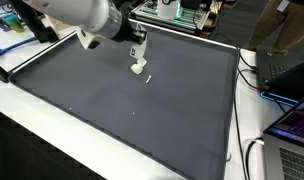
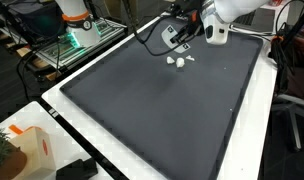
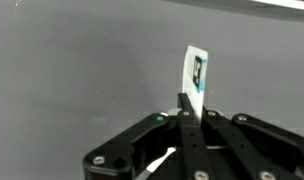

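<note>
In the wrist view, my gripper is shut on a slim white object (image 3: 196,62) with a blue and black mark, which sticks out beyond the fingertips. What the object is cannot be told. In the first exterior view the gripper (image 1: 139,42) is above the dark table, near its far side. Just below it is a small white piece (image 1: 138,67). The second exterior view shows white pieces (image 2: 180,62) on the table close to the gripper. The object between the fingers is hard to make out from outside.
Most of the dark tabletop (image 1: 142,115) towards the front is clear. A laptop (image 1: 287,105) stands off its right side, with cables beside it. In the second exterior view, a potted plant (image 2: 4,155) and a white box with an orange part (image 2: 34,145) are at the lower left.
</note>
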